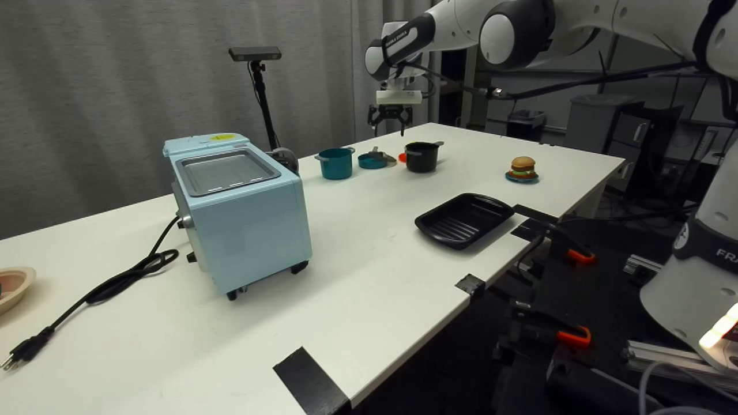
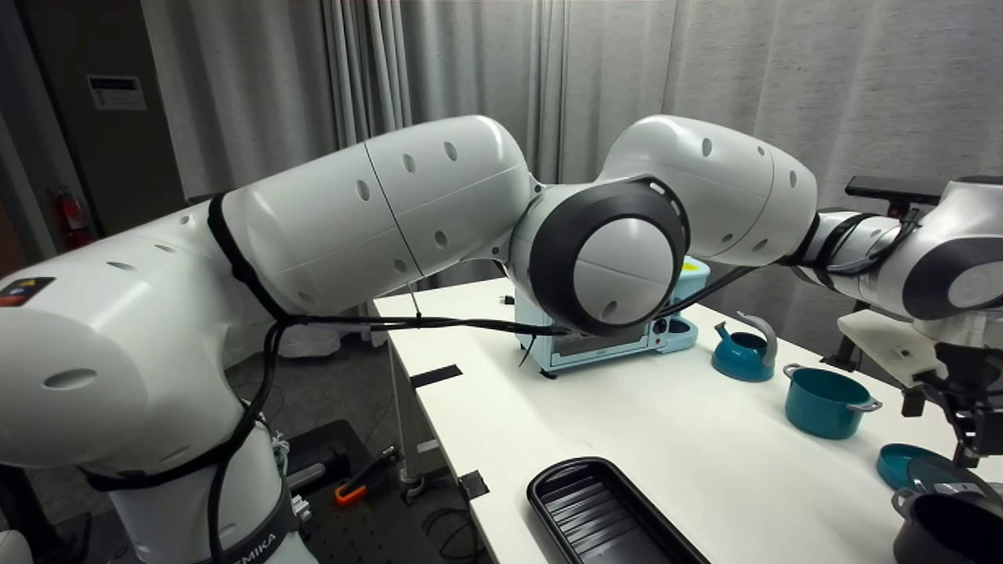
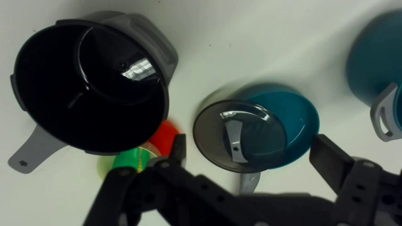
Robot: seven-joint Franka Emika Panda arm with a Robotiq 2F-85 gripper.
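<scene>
My gripper is open above the table, its two black fingers wide apart and empty. In the wrist view a glass lid (image 3: 211, 131) with a grey handle leans over a teal pan (image 3: 297, 109), partly covering it; both appear between the fingers and below them. A deep black pot (image 3: 49, 83) with grey handles stands to the left. Beside it are a red item (image 3: 164, 138) and a green item (image 3: 127, 159), partly hidden by the pot and my left finger. A teal pot (image 3: 377, 60) is cut off at the right edge.
A teal kettle (image 2: 743, 357) and a light blue toaster oven (image 1: 256, 235) stand farther along the table. A black grill tray (image 1: 464, 220) lies near the table's front edge, with a toy burger (image 1: 522, 168) on a small plate beyond it. Mid-table is clear.
</scene>
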